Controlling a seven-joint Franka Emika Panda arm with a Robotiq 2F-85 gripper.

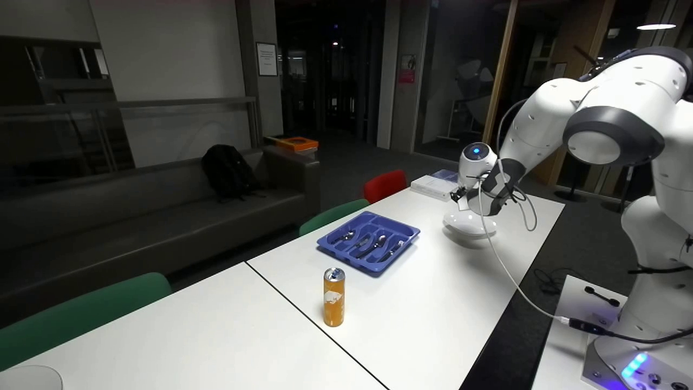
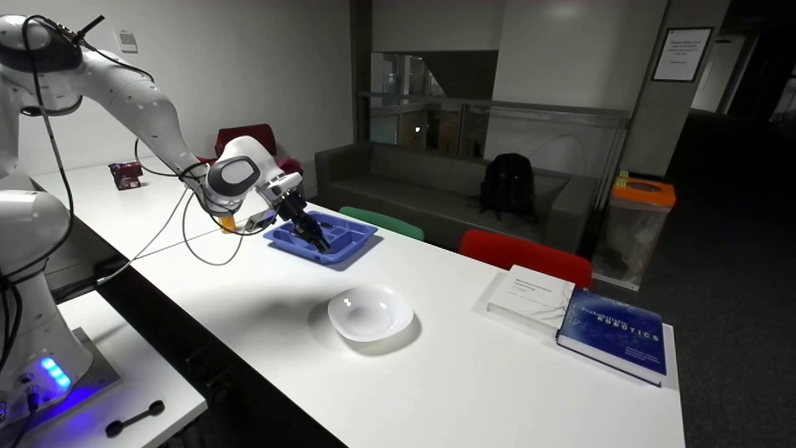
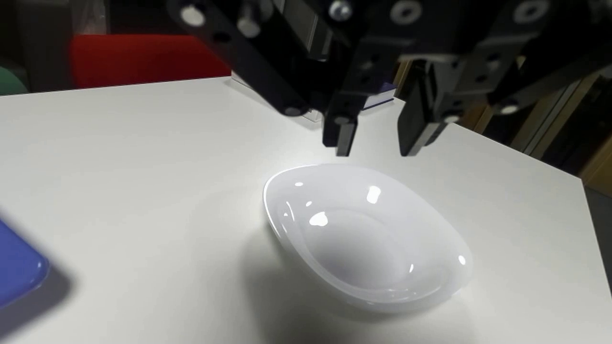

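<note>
A white bowl [image 3: 367, 246] with a rounded square rim stands upright and empty on the white table, shown whole in the second exterior view [image 2: 370, 313]. Above it and toward its far rim in the wrist view, my gripper is open, a clear gap between its black fingers. From the second exterior view the gripper [image 2: 322, 246] hangs in the air, in line with the tray. A blue cutlery tray [image 1: 399, 228] holds several spoons, forks and knives. The orange can [image 1: 334, 302] stands upright near the table seam.
Two books, one white [image 2: 531, 292] and one blue [image 2: 613, 332], lie near the far end of the table. Chairs, one red [image 2: 522, 257], line the long side. A cable [image 1: 500, 266] hangs from the arm across the near edge. Bare table surrounds the bowl.
</note>
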